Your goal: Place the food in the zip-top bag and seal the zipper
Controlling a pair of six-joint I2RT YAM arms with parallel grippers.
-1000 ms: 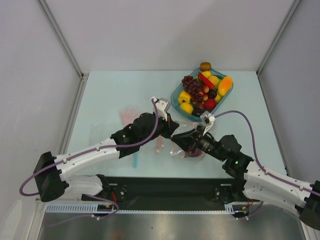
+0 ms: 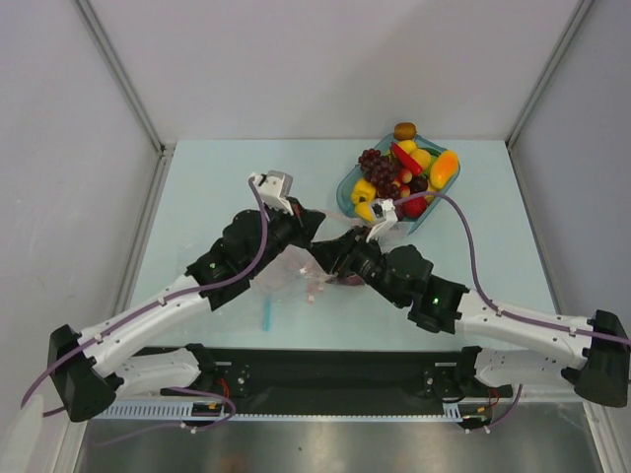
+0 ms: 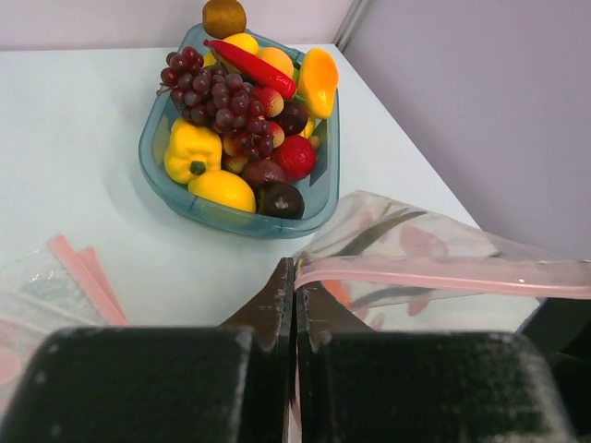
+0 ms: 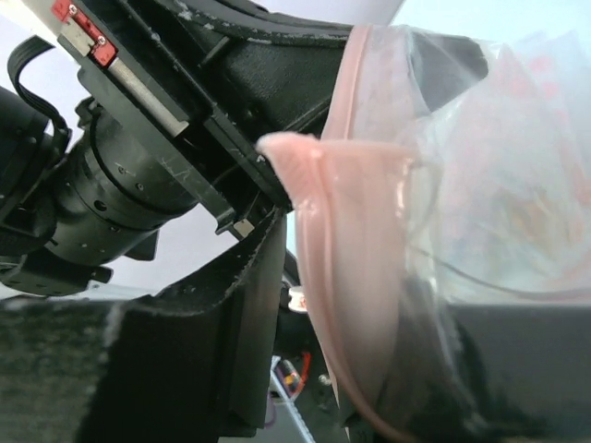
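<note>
In the left wrist view, my left gripper is shut on the pink zipper strip of a clear bag (image 3: 434, 245), which stretches away to the right. From above, my left gripper (image 2: 314, 233) and right gripper (image 2: 321, 258) are almost touching over the middle of the table. My right gripper stands part open, with the strip's folded pink end (image 4: 346, 180) lying over one of its fingers. Dark red food (image 2: 350, 280) shows through the plastic beneath the right arm. Much of the bag is hidden by the arms.
A blue basket (image 2: 347, 197) full of fruit and vegetables stands behind the right gripper. Another pink-edged clear bag (image 3: 83, 277) lies flat on the table at left. The table's back left and far right are bare.
Both grippers have moved left and slightly back, bringing the bag's top with them, and they are still about as close together as before. The basket has stayed in place.
</note>
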